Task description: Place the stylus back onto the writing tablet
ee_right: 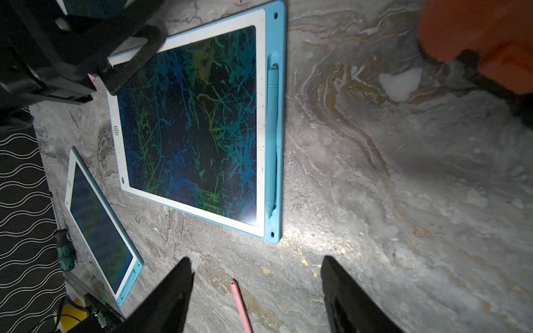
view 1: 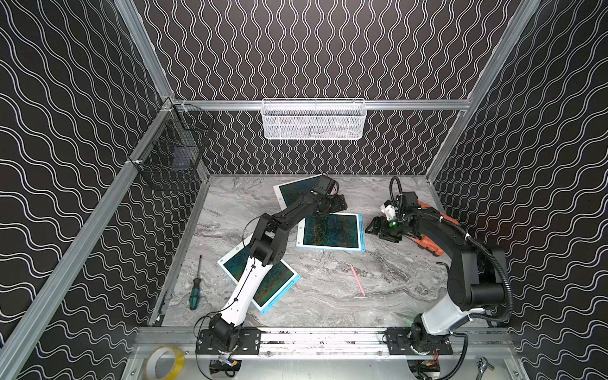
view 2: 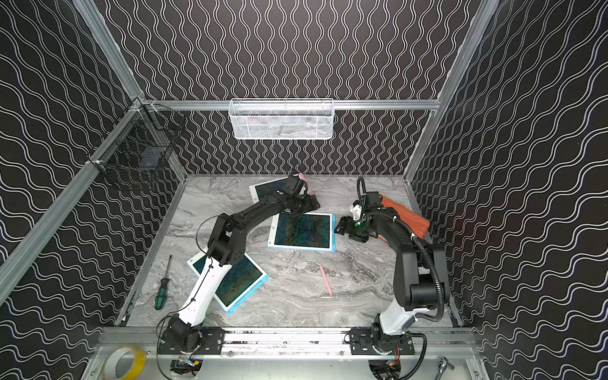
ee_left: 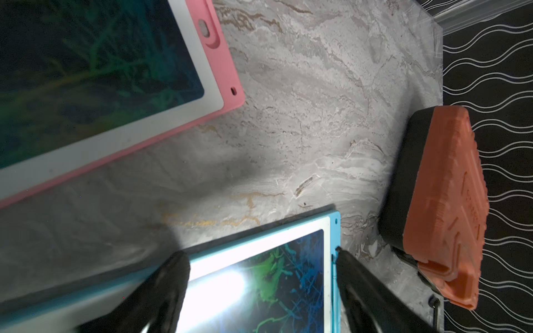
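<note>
A blue-edged tablet (view 1: 330, 231) lies mid-table. Its blue stylus (ee_right: 271, 138) rests along the slot in the right border, as the right wrist view shows. My left gripper is over this tablet's back edge, fingers apart, with nothing seen held between them. To the tablet's right, my right gripper stands open and empty. Toward the front of the table lies a pink stylus (view 1: 357, 280), loose on the marble. The pink-edged tablet (ee_left: 111, 83) is at the back, partly covered by my left arm; the visible part of its border slot looks empty.
Another blue-edged tablet (view 1: 275, 288) lies front left beneath my left arm. A screwdriver (view 1: 195, 291) is at the left edge. An orange case (ee_left: 447, 188) stands on the right, behind my right arm. The front middle is clear around the pink stylus.
</note>
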